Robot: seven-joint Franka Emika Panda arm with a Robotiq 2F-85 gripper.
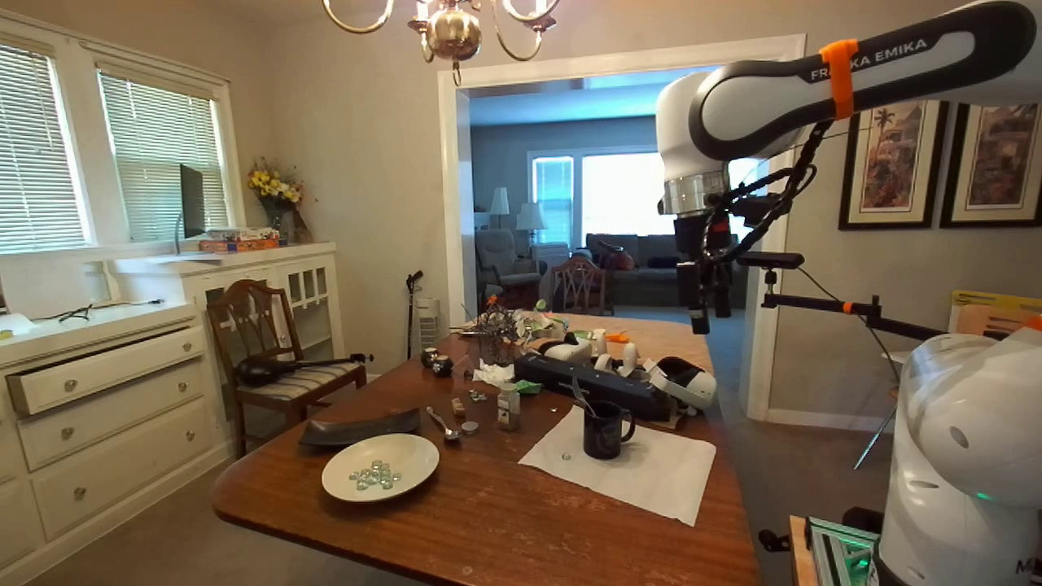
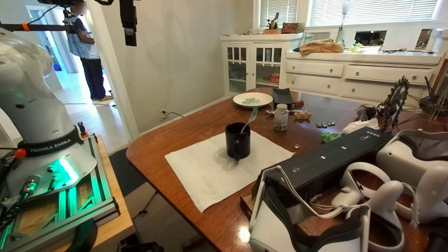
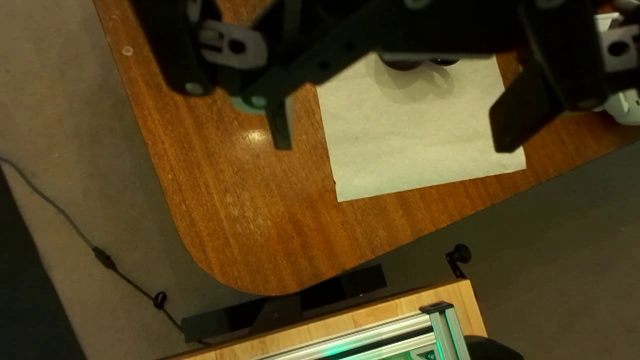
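Observation:
High above the table, my gripper (image 1: 711, 321) points downward, well clear of everything on it. In the wrist view the gripper is open, its fingers wide apart with nothing between them. A black mug (image 2: 237, 145) stands upright on a white paper sheet (image 2: 201, 176), and a fork (image 2: 252, 117) leans inside it. Only the lower edge of the mug shows in the wrist view, behind the gripper body. A small clear glass piece (image 1: 566, 456) lies on the sheet beside the mug. The white plate (image 1: 337, 478) bears several glass pieces (image 1: 376, 475).
A long black box (image 2: 327, 155) and white headsets (image 2: 268, 226) crowd one side of the sheet. A glass jar (image 2: 281, 117), a spoon (image 1: 441, 423) and a dark curved tray (image 1: 361, 428) lie farther along. Bare wood (image 1: 508, 527) fronts the plate and sheet.

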